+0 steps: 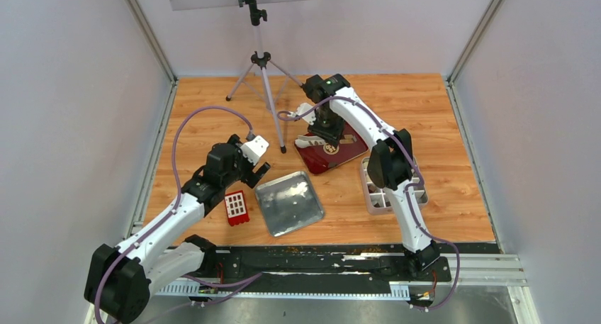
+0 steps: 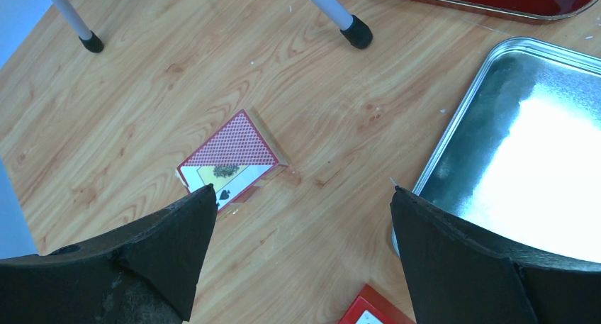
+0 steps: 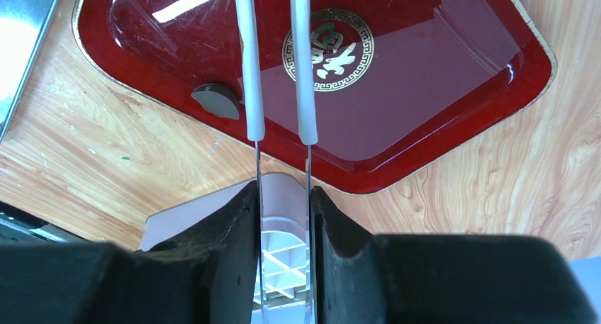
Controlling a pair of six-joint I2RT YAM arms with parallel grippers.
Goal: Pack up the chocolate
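My right gripper is over the red tray (image 3: 425, 125) at back centre, its fingers on a pair of long thin metal tongs with pale blue tips (image 3: 305, 90), which point across the tray. A small dark piece (image 3: 216, 101) lies on the tray. My left gripper stands open above the table, empty. In the top view, a silver tray (image 1: 289, 214) lies front centre, a red box (image 1: 236, 208) with white slots left of it, and a compartment box (image 1: 379, 203) at right, partly hidden by my right arm.
A tripod (image 1: 266, 97) stands at the back, its feet on the table near the red tray. A patterned card box (image 2: 230, 147) lies on the table in the left wrist view. The table's far left is mostly clear.
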